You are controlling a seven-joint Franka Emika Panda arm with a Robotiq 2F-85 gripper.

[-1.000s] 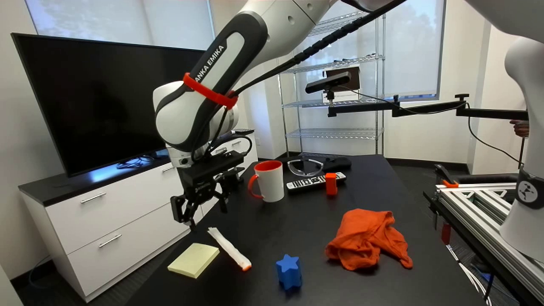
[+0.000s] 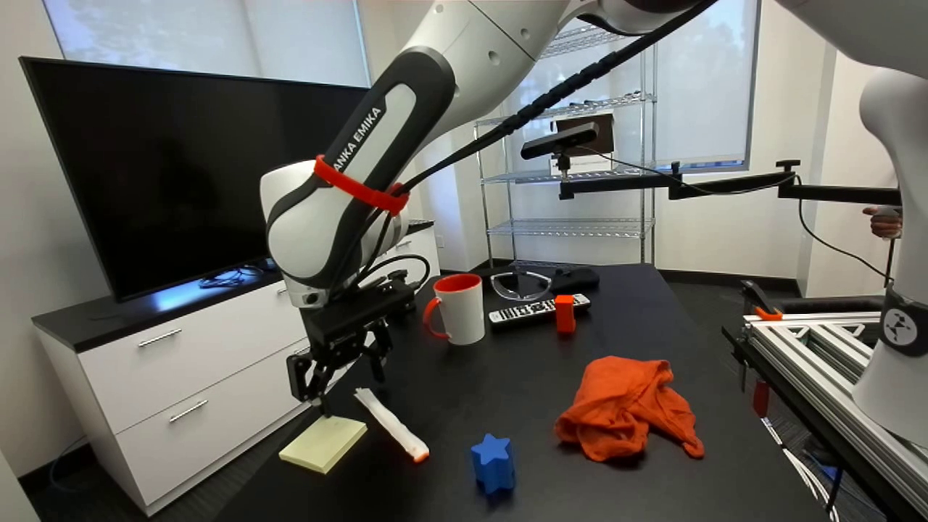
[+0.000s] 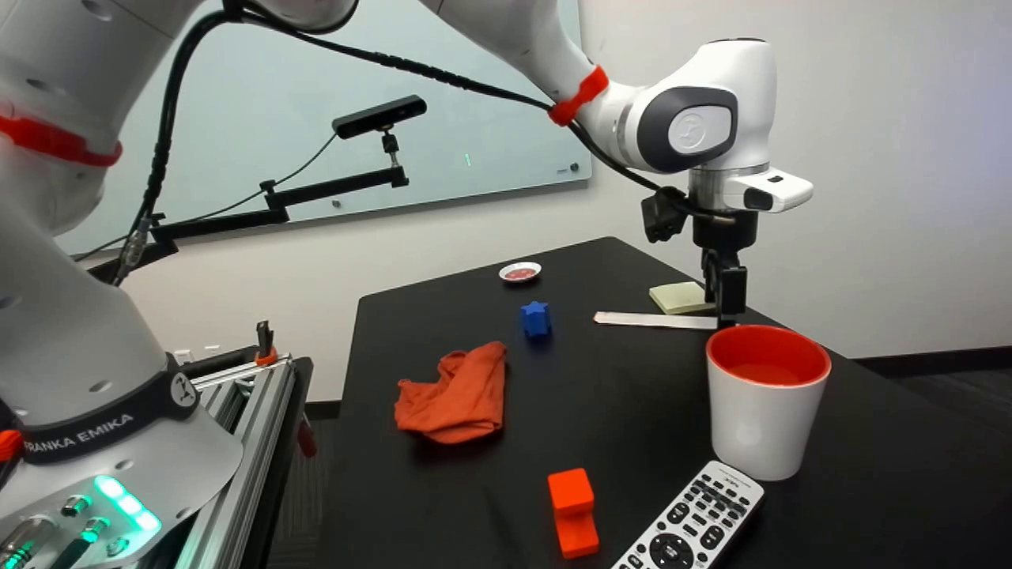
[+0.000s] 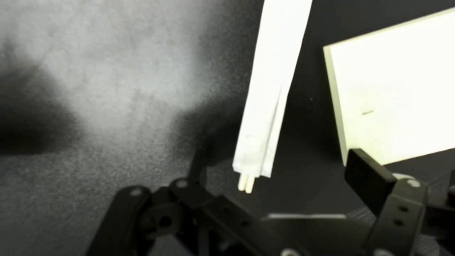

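My gripper [image 2: 352, 390] stands open and low over the table's far edge, with nothing held. One of its fingers [image 4: 370, 181] is at the corner of a pale yellow sticky-note pad [image 2: 322, 444] and seems to touch it. Between the spread fingers in the wrist view is the end of a white paper sleeve [image 4: 273, 85], from which two chopstick tips [image 4: 246, 182] stick out. The sleeve lies flat beside the pad. In exterior view 2 the gripper [image 3: 728, 313] hides the sleeve's near end.
A white mug [image 2: 462, 315] with a red inside, a remote [image 3: 697, 521], an orange block [image 3: 573, 512], an orange cloth [image 2: 622, 409], a blue star block [image 2: 493, 464] and a small dish [image 3: 519, 272] are spread about. The table's middle is mostly clear.
My gripper has come lower, towards the table. The sticky-note pad has slid slightly to the left in exterior view 1, while the sleeve lies as before.
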